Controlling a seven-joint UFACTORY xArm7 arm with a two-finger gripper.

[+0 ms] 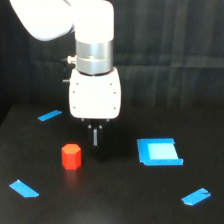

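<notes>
A small red block with a many-sided outline sits on the dark table at the left of the camera view. My gripper hangs to the right of the block and a little farther back in the picture, apart from it. Its dark, thin fingers blend into the background, so how far they are spread cannot be made out. No object shows between them. To the right lies a pale square with blue tape around its edges.
Blue tape strips lie at the front left, front right and back left. The dark table between the red block and the taped square is clear, as is the front middle.
</notes>
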